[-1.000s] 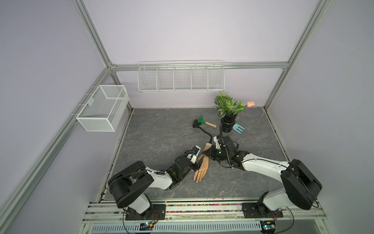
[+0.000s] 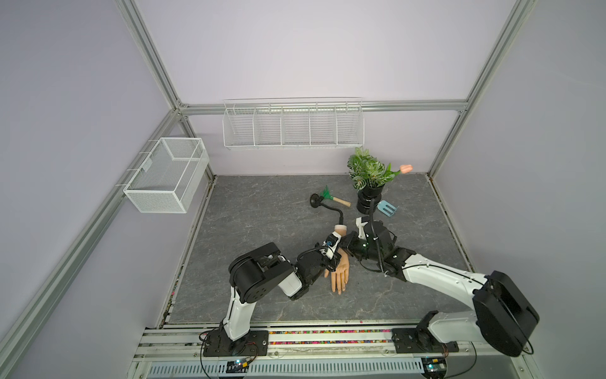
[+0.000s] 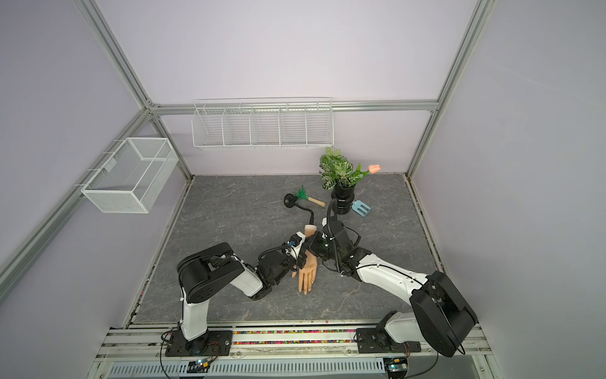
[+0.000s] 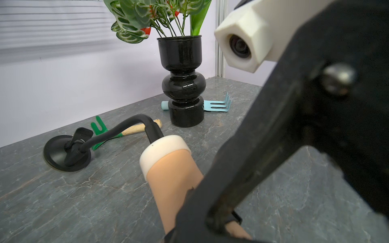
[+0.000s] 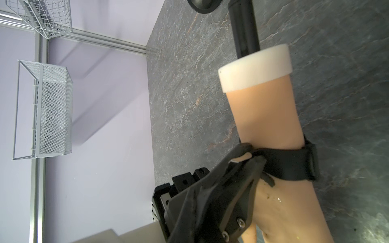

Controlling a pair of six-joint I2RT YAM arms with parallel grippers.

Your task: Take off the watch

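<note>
A mannequin hand (image 2: 339, 278) lies on the table with its fingers toward the front. The watch, a dark strap (image 5: 285, 164), still circles its wrist in the right wrist view. A short loose piece of strap pokes out beside the dark fingertips there. My left gripper (image 2: 334, 249) is shut and reaches the wrist from the left. My right gripper (image 2: 347, 242) is shut and meets it from the right. Both crowd the strap closely; I cannot tell whether any strap is pinched between fingers. In the left wrist view, dark gripper parts hide most of the watch.
A suction-cup stand (image 4: 66, 152) holds the forearm by a bent black rod. Behind it lie a green tool (image 2: 326, 193) and a blue fork (image 2: 386, 207), beside a black vase (image 4: 182, 83). The left part of the table is clear.
My left gripper has moved right and slightly back, close to the right one. The hand has swung to the right and now lies straighter. The right arm has shifted slightly right.
</note>
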